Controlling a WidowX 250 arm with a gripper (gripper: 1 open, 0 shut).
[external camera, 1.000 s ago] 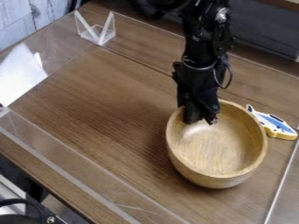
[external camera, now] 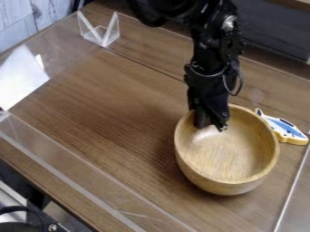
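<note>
A wooden bowl (external camera: 230, 159) stands on the right of the wooden table. My black gripper (external camera: 208, 118) reaches down from the top to the bowl's upper left rim and is shut on it; the fingertips are dark and partly hard to make out against the rim.
A small blue, white and yellow toy (external camera: 285, 129) lies behind the bowl at the right. A clear plastic stand (external camera: 100, 32) is at the back left, a white sheet (external camera: 18, 74) at the left edge. The table (external camera: 103, 109) is clear left of the bowl.
My gripper has shifted slightly right, and the bowl has moved a little to the right with it.
</note>
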